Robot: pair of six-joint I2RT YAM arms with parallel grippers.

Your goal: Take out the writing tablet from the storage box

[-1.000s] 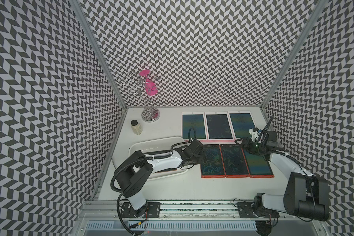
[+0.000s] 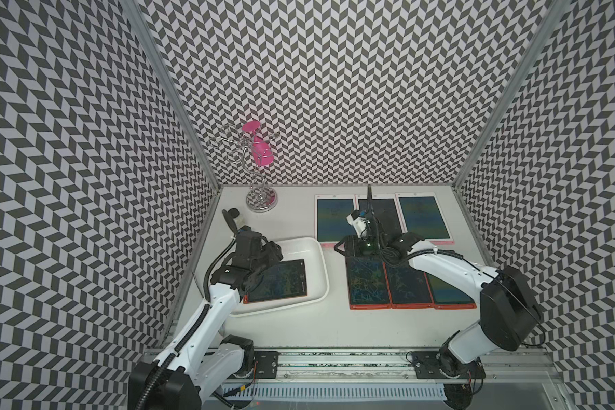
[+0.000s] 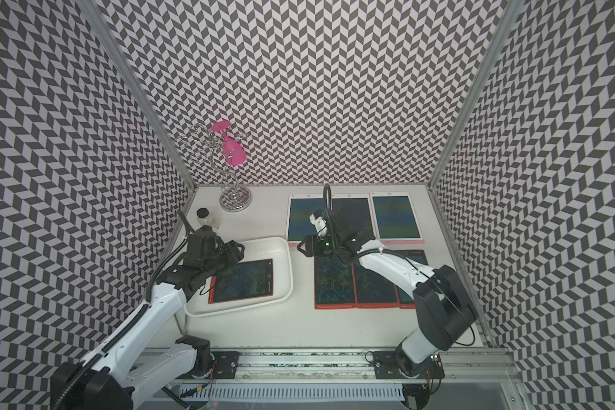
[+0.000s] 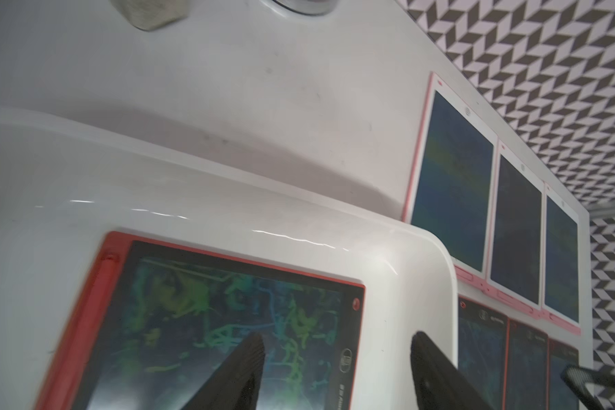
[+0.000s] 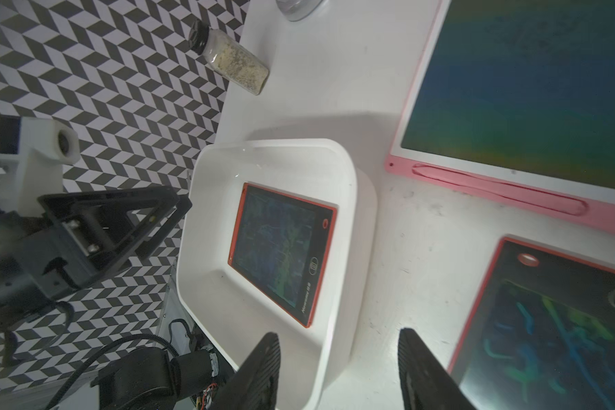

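One red-framed writing tablet (image 5: 280,253) lies flat inside the white storage box (image 5: 348,273), its long side across the box. My left gripper hangs above the box, open, with the tablet's right edge visible beyond the gap between its fingers. In the top left view the left arm hides part of the tablet's left side. To the right of the box, my right gripper is over the table near the other tablets, also open and empty. Its fingers (image 5: 259,369) frame bare tabletop and overlap the box's rim in the right wrist view.
Three white-and-pink tablets (image 2: 423,218) lie in a row at the back right. Three red-framed tablets (image 2: 369,287) lie in front of them. A small jar (image 5: 235,61) and a metal stand with one pink glass (image 2: 259,198) are behind the box. The front table strip is clear.
My left arm has swung left from the red tablets to above the box, uncovering much of the tablet in it. The right arm has moved left toward the box.
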